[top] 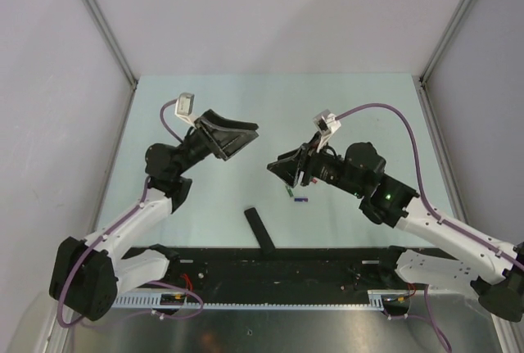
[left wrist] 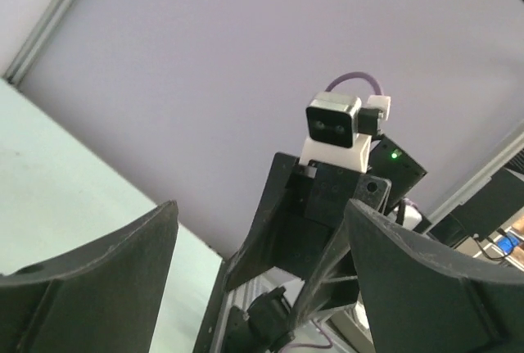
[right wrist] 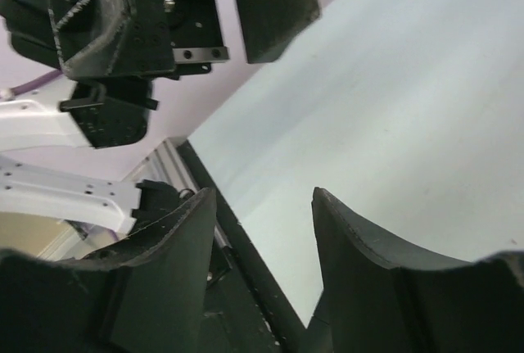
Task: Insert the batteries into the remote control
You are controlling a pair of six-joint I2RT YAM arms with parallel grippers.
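Note:
The dark, long remote control is at the front edge of the pale table, slanted, its lower end over the black strip. Neither gripper touches it. Above the table on the left, my left gripper is open, and the gap between its fingers is empty. My right gripper is likewise open, its fingers apart with nothing between them. Under and beside it on the table lie small batteries: a green one, a blue one and a red one, partly hidden by the gripper.
The black front strip borders the table. Bare table lies left of the remote, and the right side and back are clear too. White walls enclose the back and sides. Both grippers hang close to each other.

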